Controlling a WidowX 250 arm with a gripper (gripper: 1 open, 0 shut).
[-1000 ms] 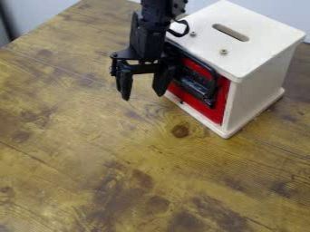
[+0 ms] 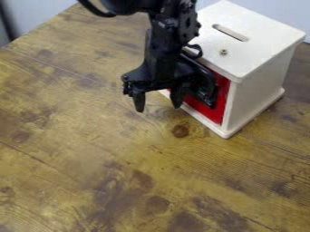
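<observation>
My black gripper (image 2: 158, 95) hangs low in front of a white wooden box, its two fingers apart, pointing down over the wood floor, with nothing visible between them. The box (image 2: 259, 91) stands at the upper right. Its red front (image 2: 208, 108) carries a black panel, partly hidden behind my arm and gripper. The box's top has a slot and a small round fitting.
The wooden floor (image 2: 85, 163) is clear to the left and in the foreground. A white wall edge shows at the top left corner.
Over the last second my arm has come lower and toward the viewer, now covering more of the box's red front. The box looks unmoved.
</observation>
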